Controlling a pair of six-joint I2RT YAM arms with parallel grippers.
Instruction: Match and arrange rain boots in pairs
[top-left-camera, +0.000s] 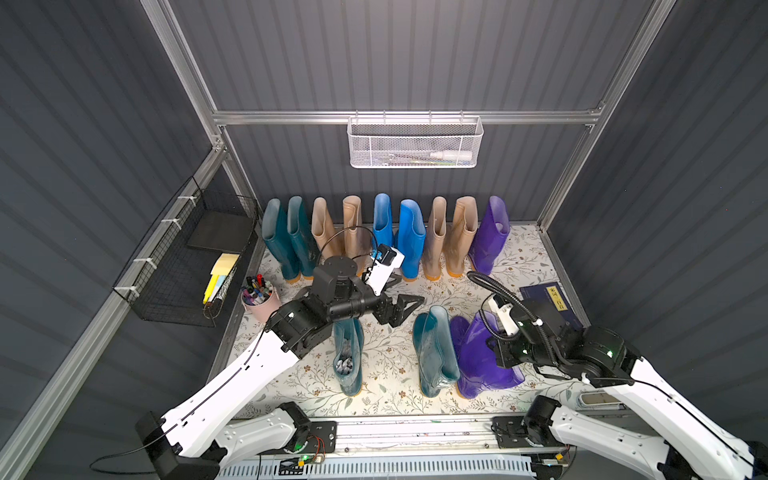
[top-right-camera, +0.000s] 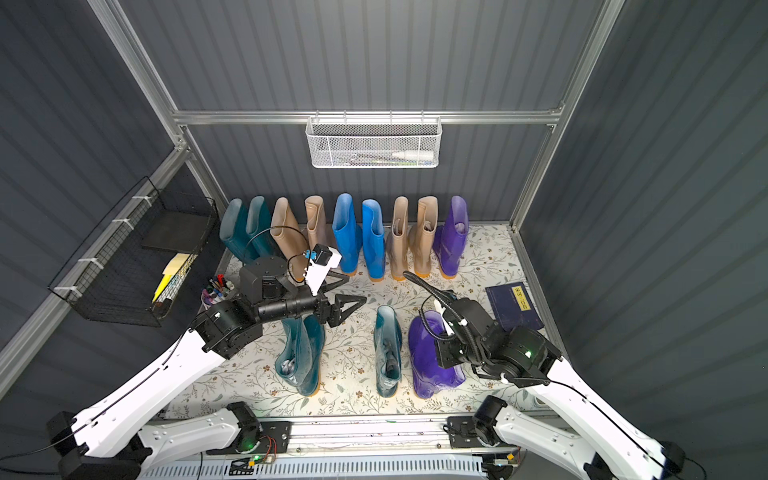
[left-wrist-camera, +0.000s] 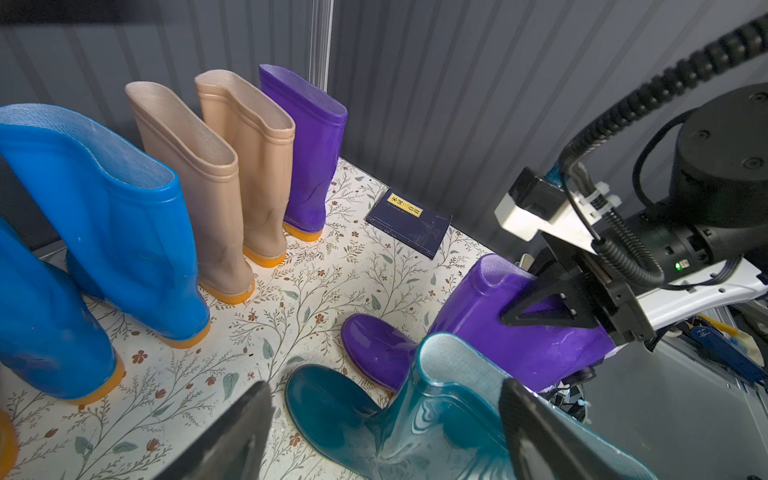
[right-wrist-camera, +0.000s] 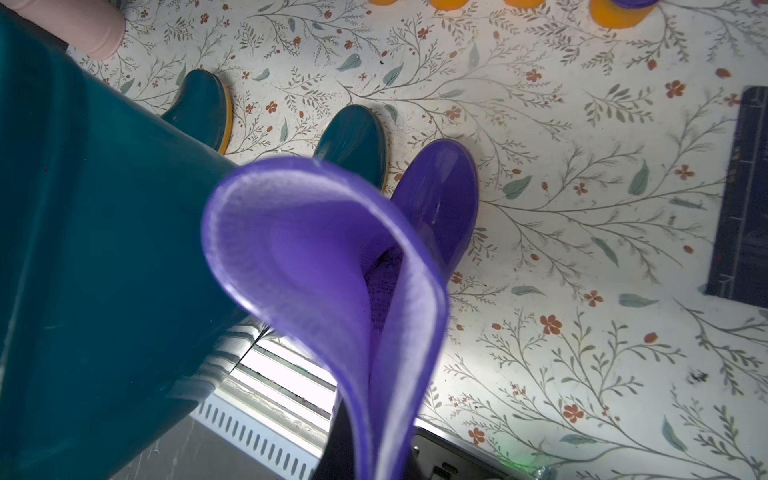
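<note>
My right gripper (top-left-camera: 502, 352) is shut on the upper shaft of the front purple boot (top-left-camera: 478, 372), whose opening is pinched narrow in the right wrist view. The boot's toe (right-wrist-camera: 442, 188) points toward the back row. Close on its left stands a teal boot (top-left-camera: 438, 356), and a second teal boot (top-left-camera: 348, 366) is farther left, partly under the left arm. My left gripper (top-right-camera: 352, 291) hovers open and empty above the table's middle. Along the back wall stand teal (top-left-camera: 275, 240), beige (top-left-camera: 323, 228), blue (top-left-camera: 410, 236) and further beige boots (top-left-camera: 461, 236), ending with one purple boot (top-left-camera: 489, 236).
A dark blue flat case (top-left-camera: 552, 300) lies near the right wall, with bare table between it and the back purple boot. A pink pen cup (top-left-camera: 262, 306) stands at left by a black wire basket (top-left-camera: 172, 280). A white wire basket (top-left-camera: 415, 152) hangs at the back.
</note>
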